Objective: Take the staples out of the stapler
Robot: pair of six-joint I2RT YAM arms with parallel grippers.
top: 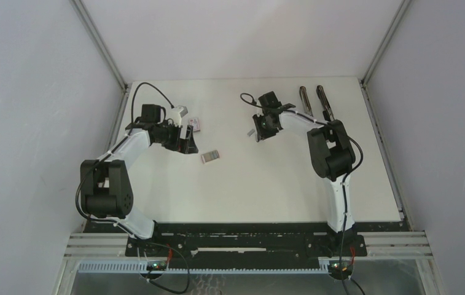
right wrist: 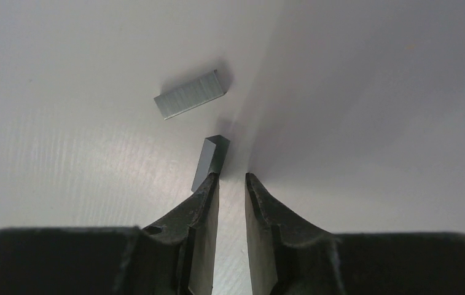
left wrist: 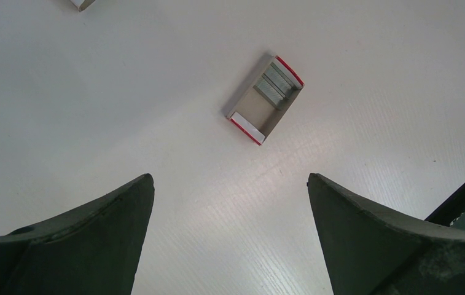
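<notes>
Two grey staple strips lie on the table by my right gripper. One strip [right wrist: 207, 161] stands right at its left fingertip, on the outer side, seeming to touch it. The other strip [right wrist: 190, 95] rests a little farther off, clear of the fingers. A narrow gap with only table surface showing parts the right fingertips. My left gripper is wide open with nothing between its fingers. Beyond it sits a small open box [left wrist: 260, 109] holding staple strips at one end. Two dark, long stapler-like objects lie at the back right, one [top: 305, 100] beside another [top: 324, 102].
A second small box [top: 195, 124] lies behind the open box, close to the left gripper. The front middle of the white table [top: 248, 190] is clear. The right forearm reaches across in front of the stapler-like objects.
</notes>
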